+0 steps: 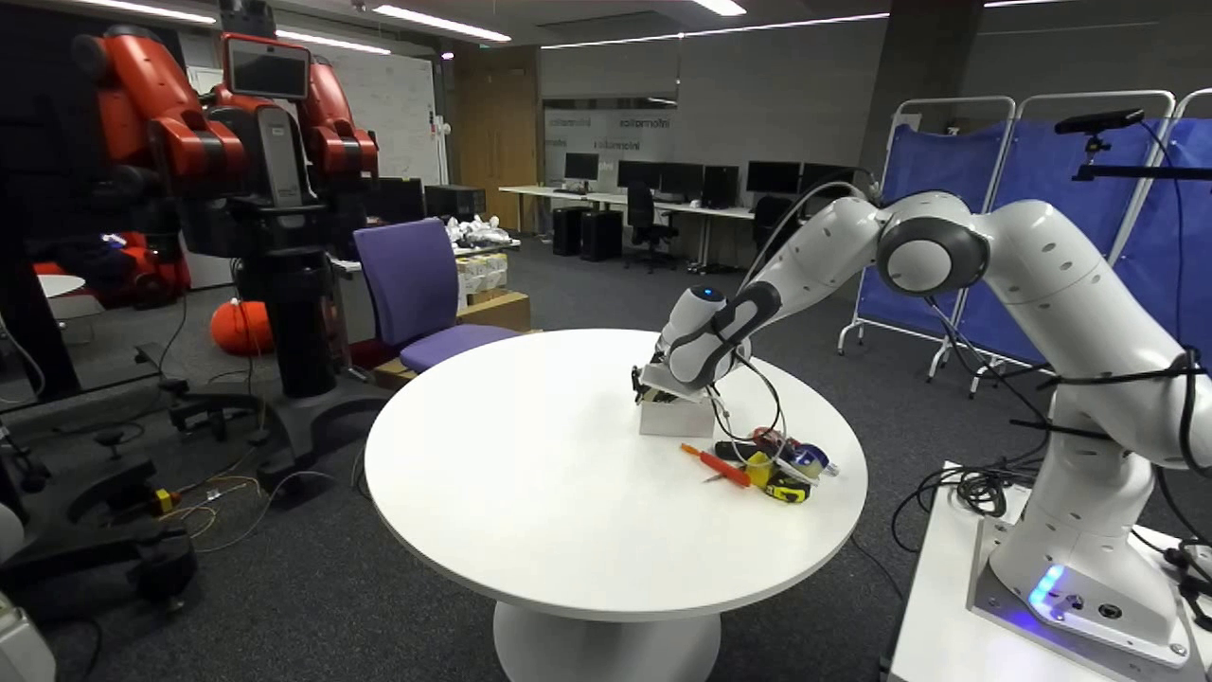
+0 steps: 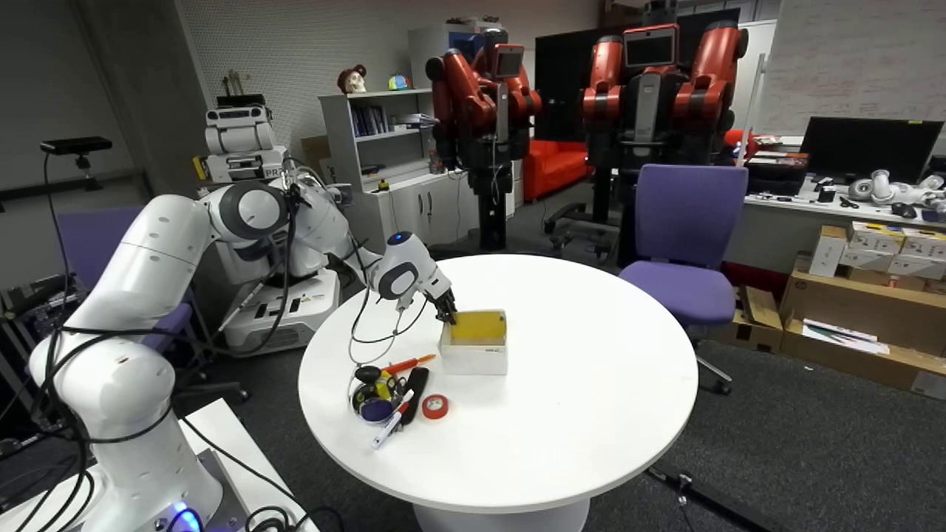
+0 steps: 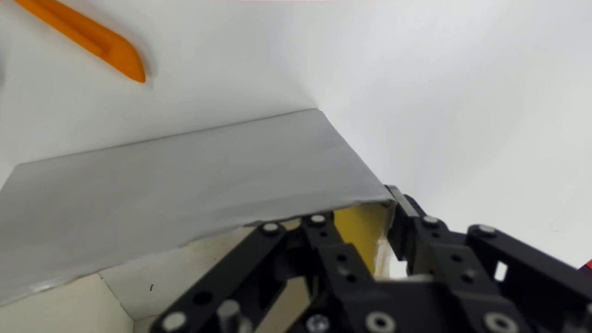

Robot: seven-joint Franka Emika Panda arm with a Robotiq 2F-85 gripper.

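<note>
An open-topped white box (image 2: 474, 360) with a yellow inside wall (image 2: 479, 328) stands on the round white table (image 2: 576, 425). In exterior view 1 the box (image 1: 676, 422) is partly covered by the arm. My gripper is at one corner of the box, its fingers apart. In the wrist view, one finger reaches inside the box and the other is outside, with the box wall (image 3: 183, 177) between them. Whether the pads touch the wall, I cannot tell.
Beside the box is a cluster of small items: an orange-red tool (image 1: 718, 466), a yellow tape measure (image 1: 787, 489), a red tape roll (image 2: 434, 406) and a white-and-red marker (image 2: 390, 425). A loose cable hangs from the arm over them. The table's far side from the arm is bare.
</note>
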